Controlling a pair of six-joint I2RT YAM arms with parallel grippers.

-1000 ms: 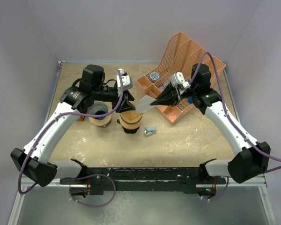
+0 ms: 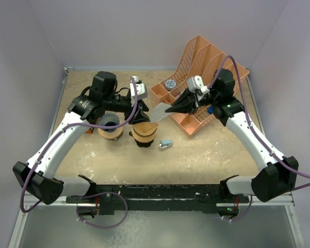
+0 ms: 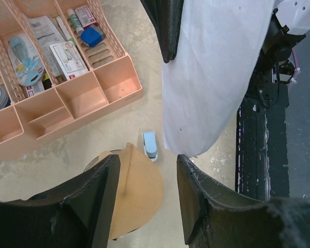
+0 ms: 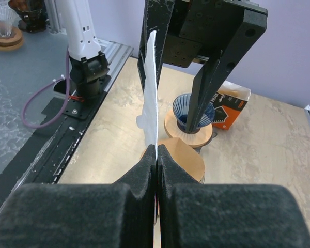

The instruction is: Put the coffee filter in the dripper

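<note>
A white coffee filter is pinched in my right gripper, shut on its edge; in the right wrist view it stands edge-on between the fingertips. My left gripper is part open beside it, over a tan paper filter sitting in a dripper, with nothing visibly held; the white filter hangs just beyond its fingertips in the left wrist view. A dark ribbed dripper sits on a wooden ring at the left of the table, partly behind my left arm in the top view.
An orange divided organiser with small supplies fills the back right. A small stapler-like item lies to the right of the tan paper filter. An orange-and-black box stands to the left of the dripper. The front of the table is clear.
My right gripper with the filter has shifted very slightly to the back and up. My left gripper has moved marginally.
</note>
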